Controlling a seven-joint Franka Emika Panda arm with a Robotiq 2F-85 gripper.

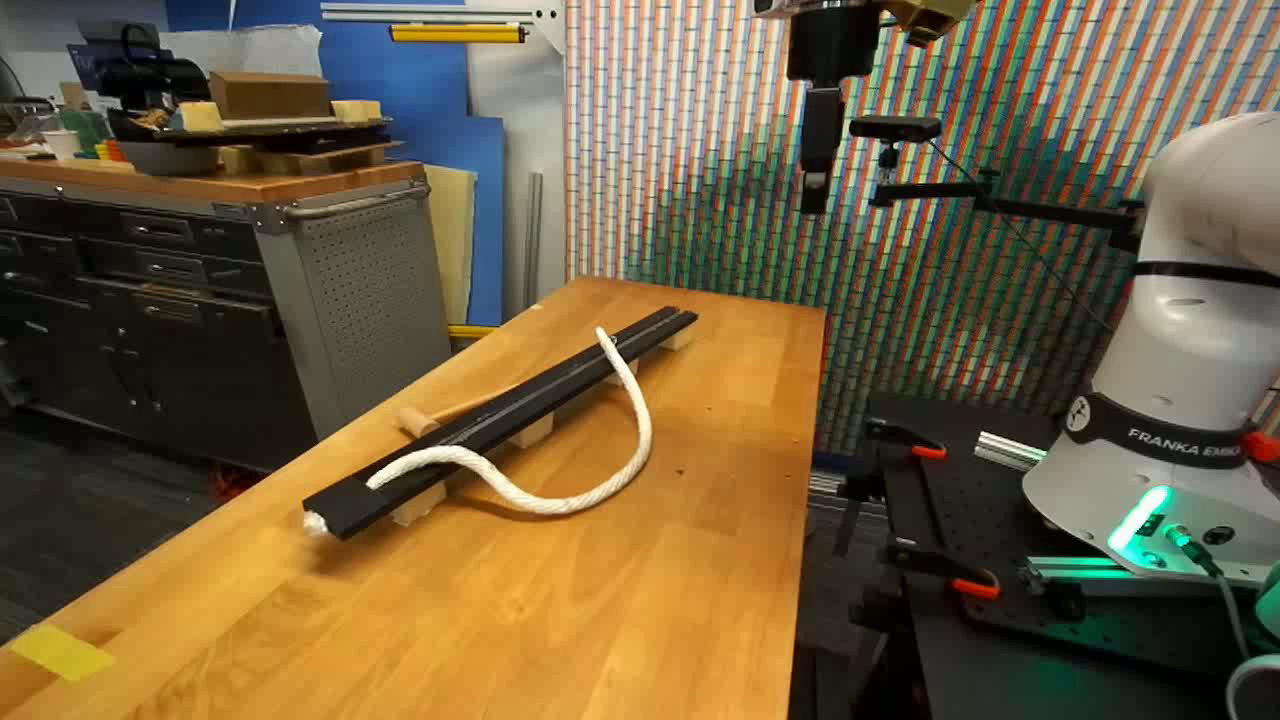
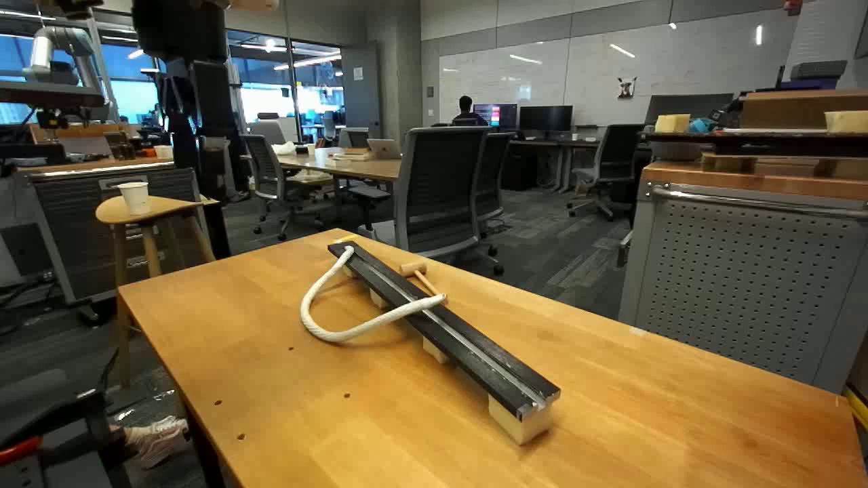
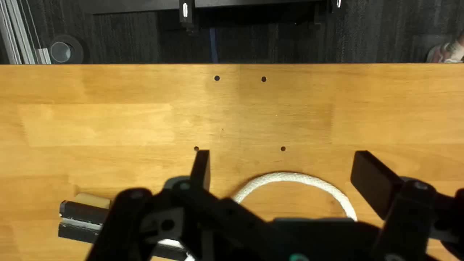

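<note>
A thick white rope curves out from a long black grooved rail onto the wooden table. One frayed rope end pokes out of the rail's near tip in exterior view 1; the other end rests across the rail farther along. Wooden blocks hold the rail up off the tabletop. High above the table, my gripper is open and empty, its two fingers wide apart in the wrist view. Below it, part of the rope loop shows, while the gripper body hides much of the rail.
A wooden mallet lies along the rail's far side in exterior view 2. Bare tabletop spreads on the robot's side of the rail. A tool cabinet stands beyond the table, and yellow tape marks one edge.
</note>
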